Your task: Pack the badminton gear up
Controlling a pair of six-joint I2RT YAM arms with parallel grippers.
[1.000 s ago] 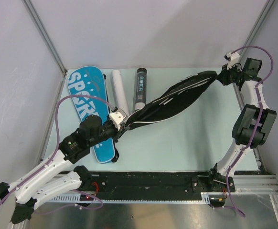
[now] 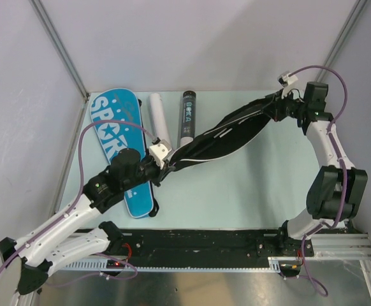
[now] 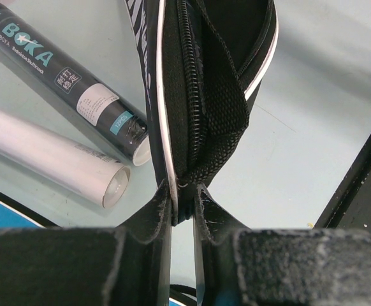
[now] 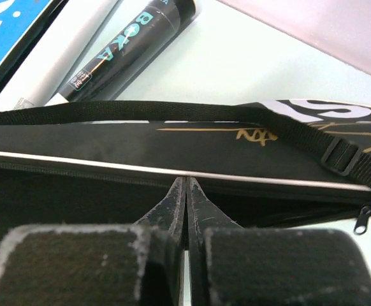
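Note:
A long black bag with white piping (image 2: 227,137) stretches diagonally across the middle of the table, its zip side showing. My left gripper is shut on the narrow near end of this bag (image 3: 192,115). Over the far right end, my right gripper is shut, its tips against or just over the black fabric (image 4: 109,143); no fabric shows between them. A strap with a buckle (image 4: 341,155) and a zip pull (image 4: 362,220) lie close by. A black BOKA tube (image 2: 188,115), a white tube (image 2: 159,118) and a blue SPORX racket case (image 2: 117,127) lie on the left.
White walls enclose the table at the back and sides. The table's right front area (image 2: 255,197) is clear. A dark gap runs along the front edge (image 2: 192,245). The tubes lie close beside the bag's near end.
My right gripper has moved left from beyond the bag's far end to over it. The left gripper stays on the near end, almost unmoved.

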